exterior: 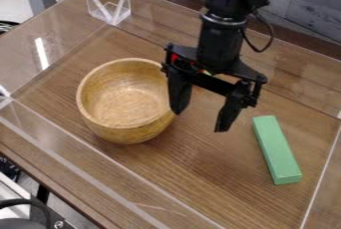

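The black robot gripper (202, 102) hangs over the middle of the wooden table, open, with its two fingers spread apart. A tan bowl (114, 109) sits just left of it, beside the left finger. A green bar (274, 151) lies to the right, below the right finger. A red object behind the gripper is almost entirely hidden by it.
A clear plastic holder (110, 4) stands at the back left. The front and left of the wooden table (173, 183) are bare. A ledge runs along the back right, and a cable is at the lower left.
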